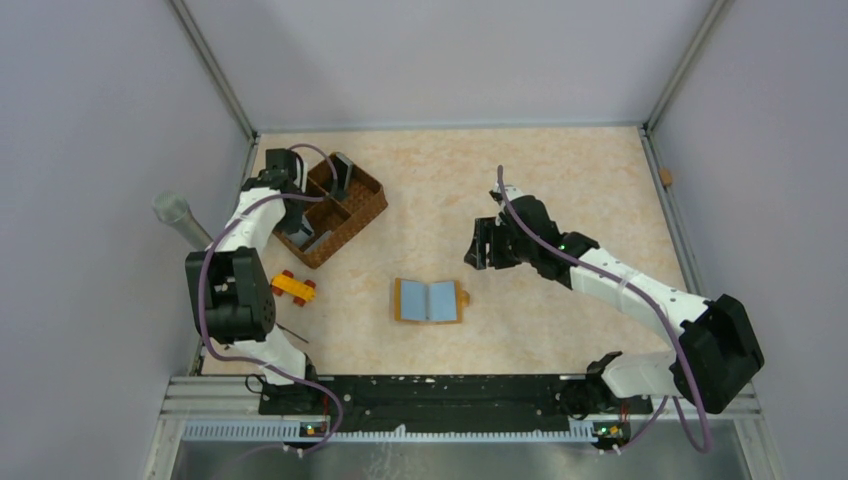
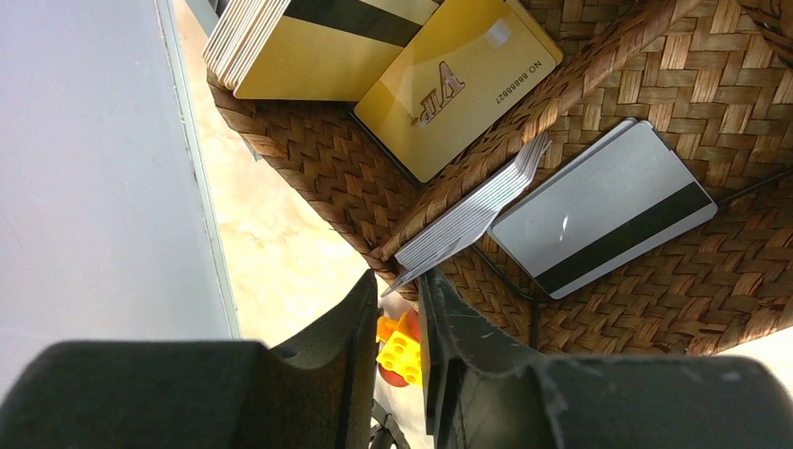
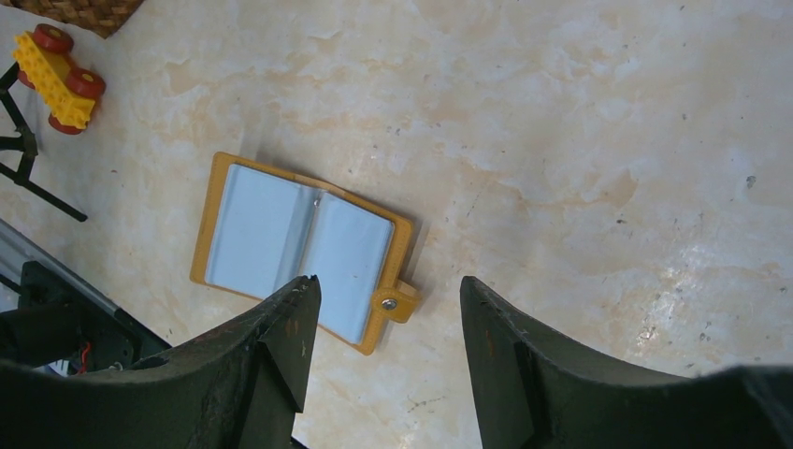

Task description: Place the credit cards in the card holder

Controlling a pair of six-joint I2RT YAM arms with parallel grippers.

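Note:
My left gripper is down at the woven basket, its fingertips at the lower end of a stack of silver cards along a divider; I cannot tell whether they grip one. Beside it lie more silver cards; gold cards fill another compartment. The open card holder, with pale blue inner panels, lies at the table's front middle, also in the right wrist view. My right gripper hangs open to the right of and above it, nothing between its fingers.
A yellow toy car stands left of the holder, near a dark thin stand. The back middle and right of the table are clear. Walls enclose the table on the sides and back.

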